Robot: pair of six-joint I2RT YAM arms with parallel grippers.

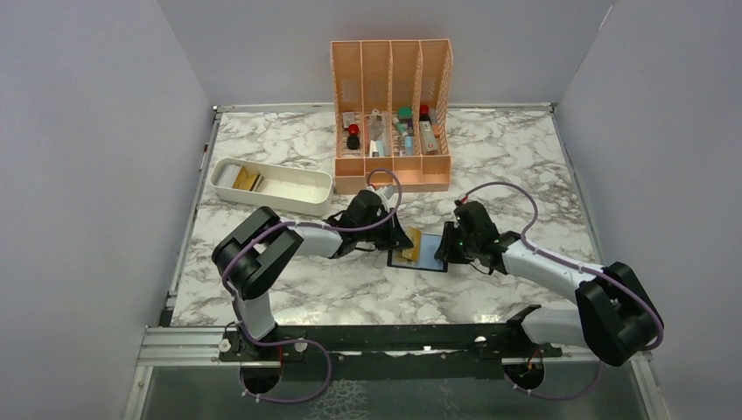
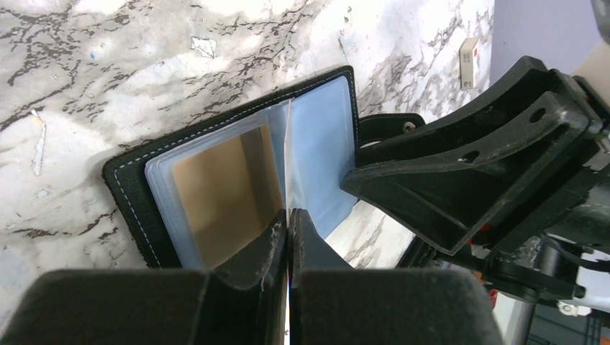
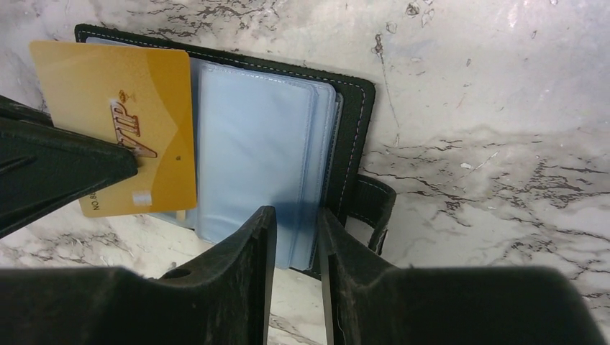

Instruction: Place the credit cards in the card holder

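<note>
The card holder (image 1: pixel 430 260) lies open on the table, black-edged with clear bluish sleeves (image 3: pixel 252 144). A gold card (image 3: pixel 119 129) stands over the holder, with my left gripper shut on it. From the left wrist that held card (image 2: pixel 288 144) shows only as a thin pale edge, reaching over the middle of the holder. Under the left sleeve's plastic is a tan card (image 2: pixel 223 190) with a dark stripe. My right gripper is shut on the holder's right-hand sleeves; how many layers it pinches is hidden.
A white tray (image 1: pixel 293 188) at left holds more gold and white cards (image 1: pixel 248 179). Behind the holder stands an orange compartment box (image 1: pixel 394 175) with small goods. The front table and the far right are clear.
</note>
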